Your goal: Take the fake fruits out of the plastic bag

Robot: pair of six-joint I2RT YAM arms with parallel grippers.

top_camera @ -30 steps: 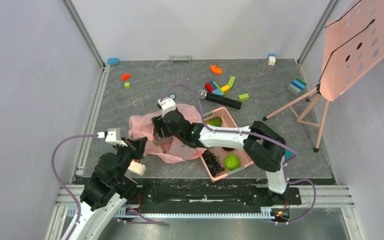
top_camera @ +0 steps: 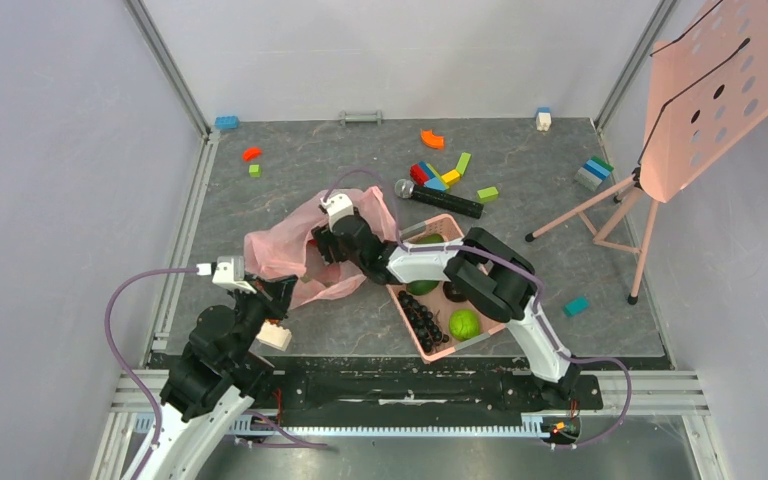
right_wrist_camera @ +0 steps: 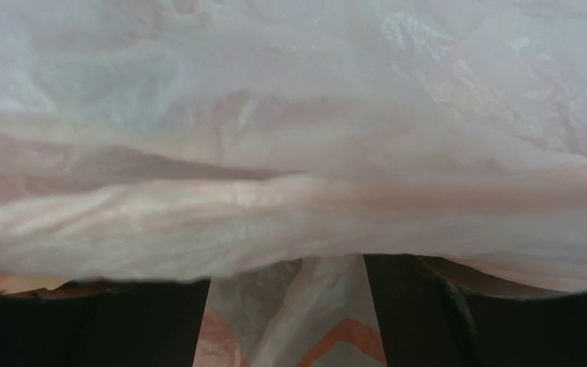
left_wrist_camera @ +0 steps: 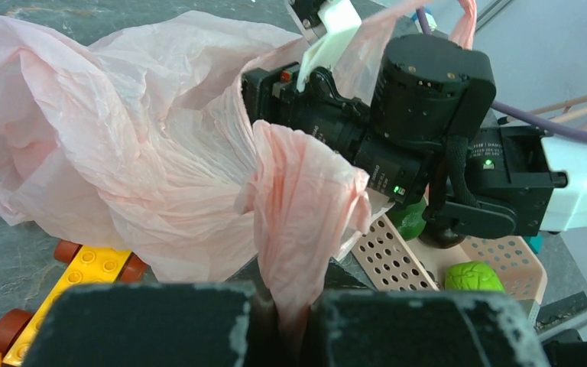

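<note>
A pale pink plastic bag [top_camera: 278, 252] lies crumpled and open on the table, left of the fruit basket. Its gathered edge [left_wrist_camera: 298, 206] is pinched in my left gripper, which is shut on it. Inside the bag's mouth is my right gripper [top_camera: 322, 246], its fingers part open. In the right wrist view, only bag film and a red printed stripe [right_wrist_camera: 344, 334] show between the dark fingers. Any fruit left in the bag is hidden by the film.
The pink basket [top_camera: 415, 340] at the bag's right holds dark grapes [top_camera: 421, 320], a green fruit [top_camera: 464, 324] and others, partly under the right arm. A microphone [top_camera: 447, 201] and several toy blocks [top_camera: 450, 178] lie behind. The table's far left is mostly clear.
My right gripper has shifted slightly within the bag while its forearm swung toward the left. The bag has spread leftward and drawn back from the basket. The left arm is still.
</note>
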